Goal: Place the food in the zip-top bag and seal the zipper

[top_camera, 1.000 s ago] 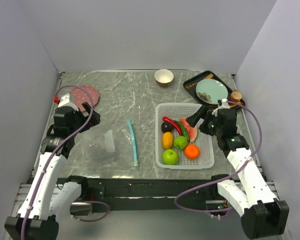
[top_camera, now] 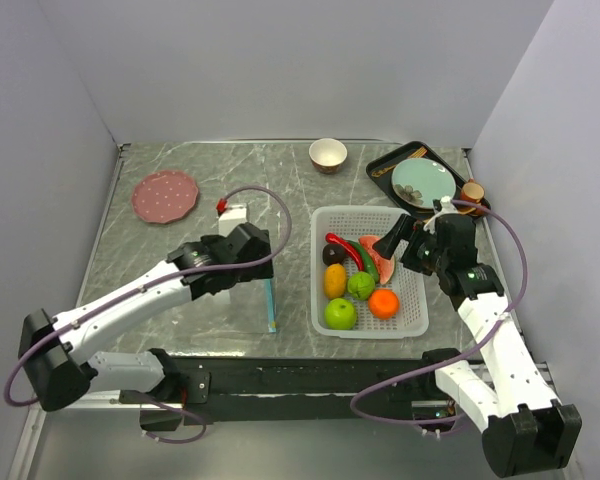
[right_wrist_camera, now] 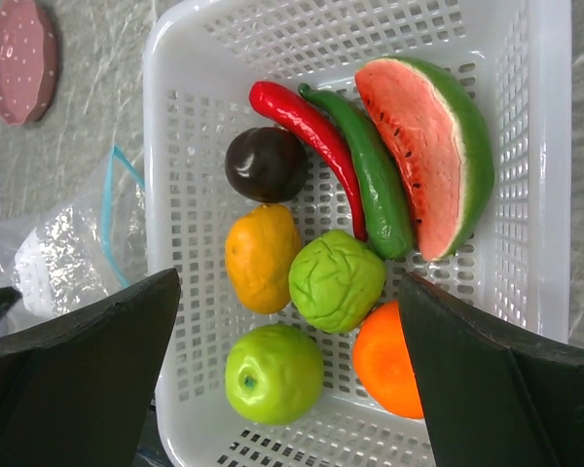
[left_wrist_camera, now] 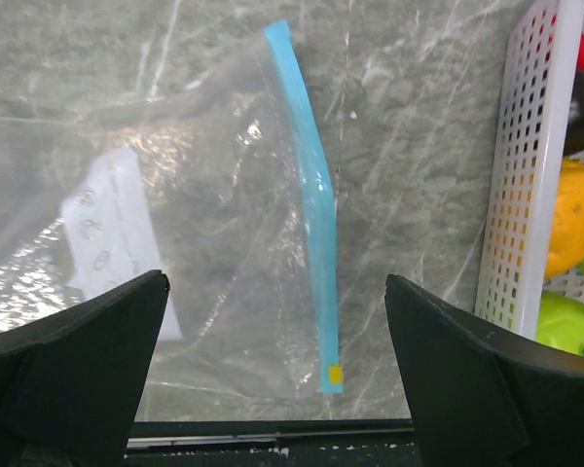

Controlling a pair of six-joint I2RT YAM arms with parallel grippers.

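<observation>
The clear zip top bag (left_wrist_camera: 224, 224) lies flat on the grey marble counter, its blue zipper strip (left_wrist_camera: 319, 243) along its right side. My left gripper hangs open over it. My right gripper is open above the white perforated basket (top_camera: 317, 260), which holds a red chili (right_wrist_camera: 316, 136), green pepper (right_wrist_camera: 375, 195), watermelon slice (right_wrist_camera: 428, 156), dark round item (right_wrist_camera: 266, 161), yellow item (right_wrist_camera: 258, 253), cabbage (right_wrist_camera: 336, 277), green apple (right_wrist_camera: 273, 375) and orange (right_wrist_camera: 384, 355).
A pink plate (top_camera: 165, 195) sits at back left, a bowl (top_camera: 328, 153) at the back middle. A black tray (top_camera: 385, 160) with a plate and cup is at back right. Bare counter lies left of the basket and behind the bag.
My left arm has swung right from the counter's left side to over the bag, near the basket. The right arm has barely moved.
</observation>
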